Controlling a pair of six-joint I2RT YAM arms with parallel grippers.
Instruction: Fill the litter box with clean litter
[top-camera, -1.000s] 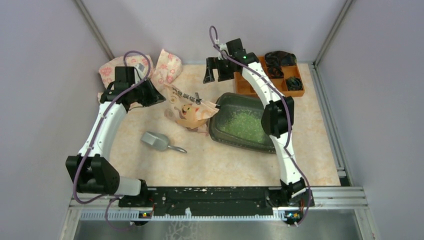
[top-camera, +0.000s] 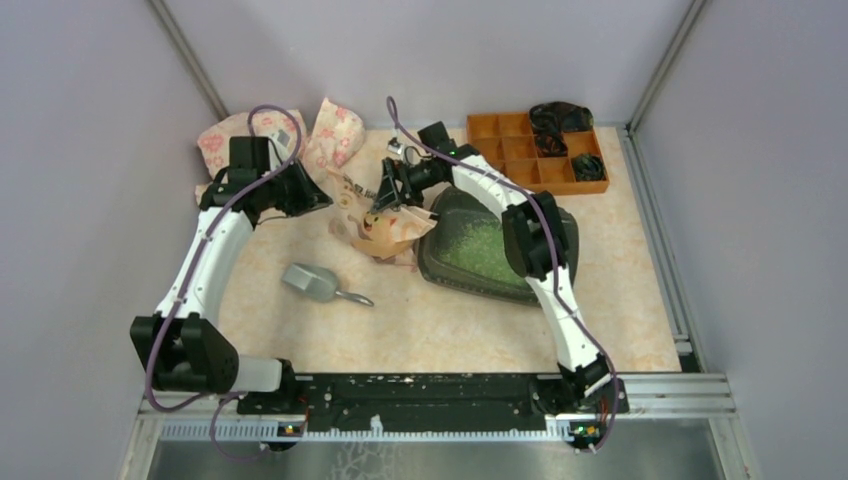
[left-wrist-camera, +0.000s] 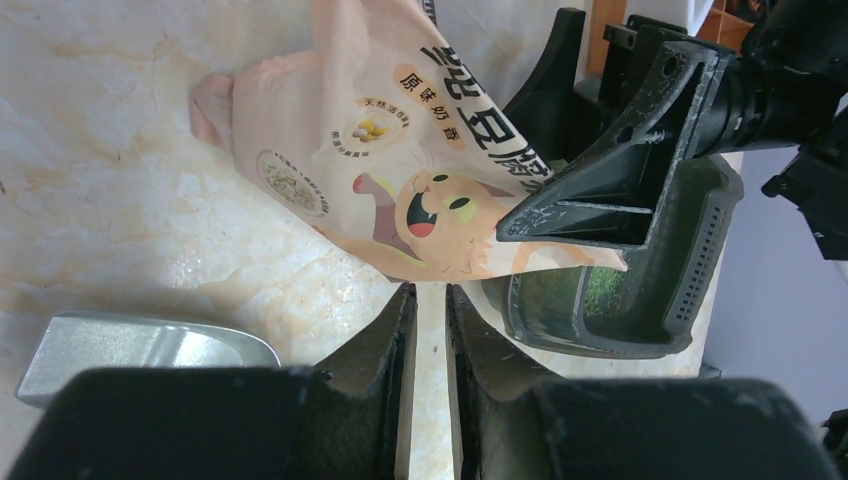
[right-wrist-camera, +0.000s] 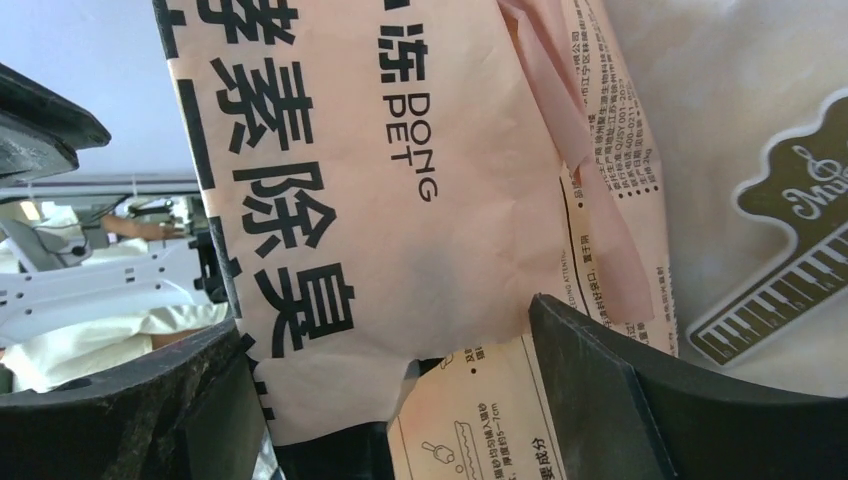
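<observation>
The pink litter bag (top-camera: 370, 235) lies left of the green litter box (top-camera: 475, 260), printed with a cartoon cat (left-wrist-camera: 440, 225). My right gripper (top-camera: 390, 195) is at the bag's top edge, fingers part open around the printed paper (right-wrist-camera: 380, 220); whether they grip it, I cannot tell. My left gripper hangs left of the bag, its fingertips a small gap apart, nothing visible between them. A metal scoop (top-camera: 312, 283) lies on the floor in front of the bag. The box holds a full layer of green material.
An orange compartment organizer (top-camera: 515, 150) with black bundles sits at the back right. Floral cushions (top-camera: 335, 135) lie at the back left. The floor in front of the scoop and box is clear.
My right gripper has come down and left from near the organizer onto the top of the bag. The left arm and the bag look nearly unchanged.
</observation>
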